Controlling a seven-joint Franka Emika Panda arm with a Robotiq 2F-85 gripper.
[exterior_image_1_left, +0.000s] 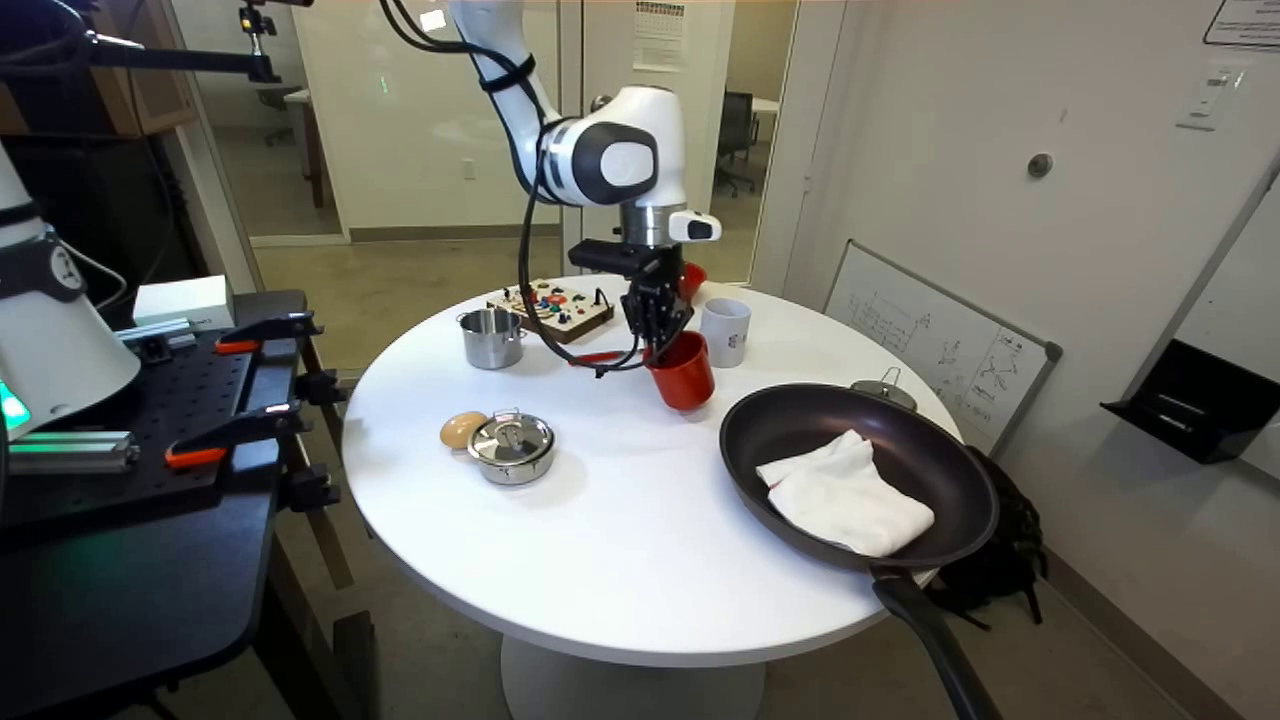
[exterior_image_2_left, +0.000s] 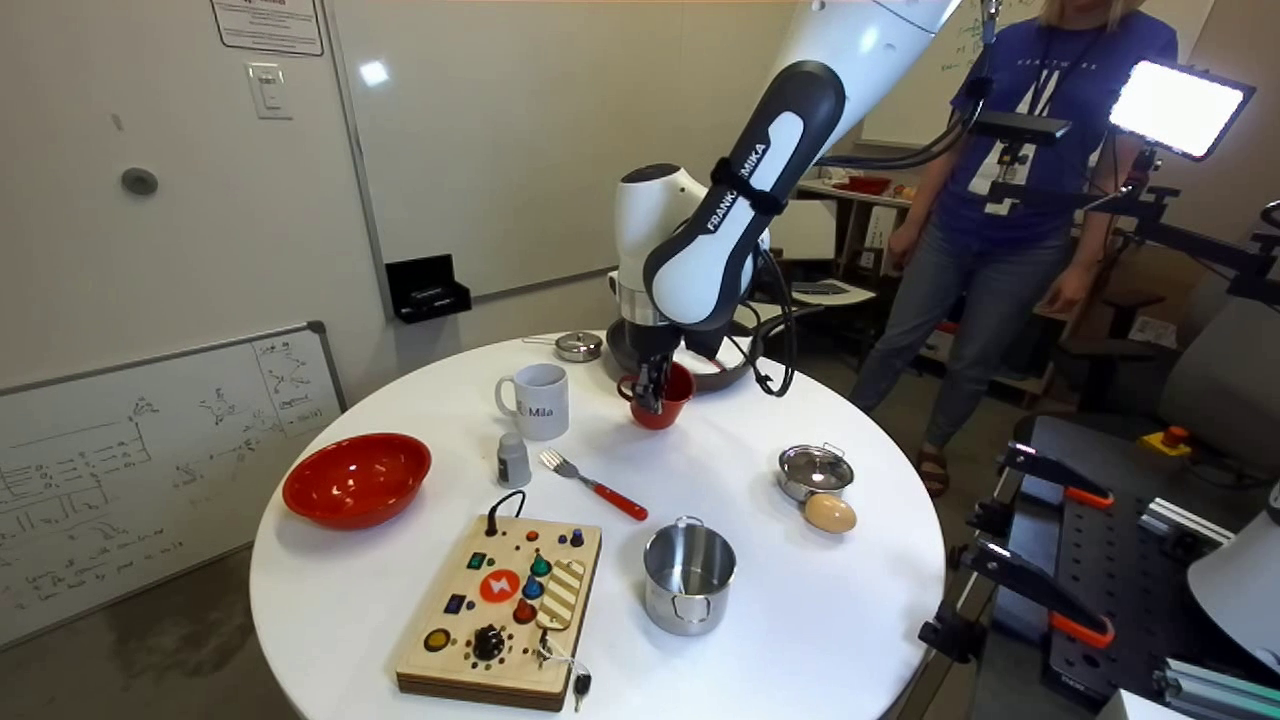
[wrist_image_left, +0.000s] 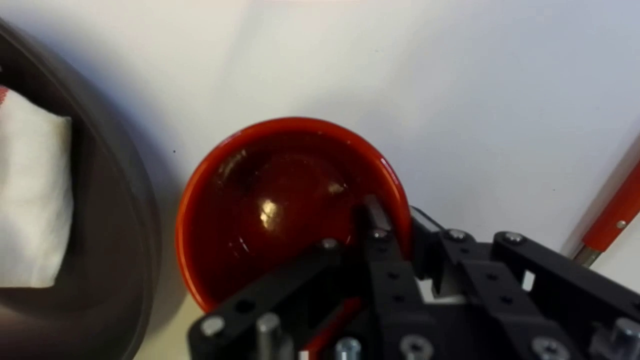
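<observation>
A red mug (exterior_image_1_left: 684, 374) is gripped at its rim by my gripper (exterior_image_1_left: 654, 348), near the middle of the table. One finger reaches inside the mug (wrist_image_left: 276, 198) and the other lies against its outer wall, so the fingers are shut on the rim. In the first exterior view the mug leans slightly. Its base is close to the tabletop, and whether it touches cannot be told. The second exterior view shows the mug (exterior_image_2_left: 665, 402) with its handle toward the left, partly behind the gripper (exterior_image_2_left: 651, 396).
A black pan (exterior_image_1_left: 786, 414) holding a white cloth (exterior_image_1_left: 852, 498) sits close beside the mug. Around them are a white mug (exterior_image_2_left: 540, 402), a grey shaker (exterior_image_2_left: 512, 460), a fork (exterior_image_2_left: 612, 494), a steel pot (exterior_image_2_left: 689, 588) and a red bowl (exterior_image_2_left: 357, 480). The table's front centre is clear.
</observation>
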